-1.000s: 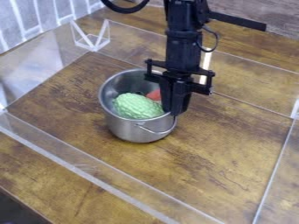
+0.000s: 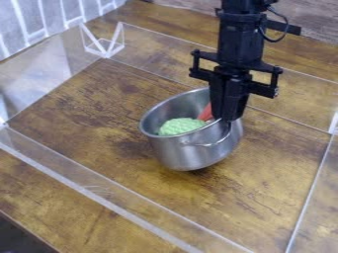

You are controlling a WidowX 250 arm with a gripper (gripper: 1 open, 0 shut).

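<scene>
A steel pot (image 2: pixel 195 149) hangs tilted from my gripper over the wooden floor of the workspace, right of centre. It holds a green bumpy item (image 2: pixel 180 126) and a red item (image 2: pixel 207 112), partly hidden. My black gripper (image 2: pixel 227 111) points down at the pot's right rim, its fingertips close together with the thin rim between them.
Bare wooden surface (image 2: pixel 93 188) lies to the left and front, crossed by clear strips along the left and right. A clear triangular piece with whitish edges (image 2: pixel 103 40) stands at the back left, near a pale rail.
My gripper and the pot have moved right and toward the camera. The pot looks more tilted or turned, with less of the green item showing.
</scene>
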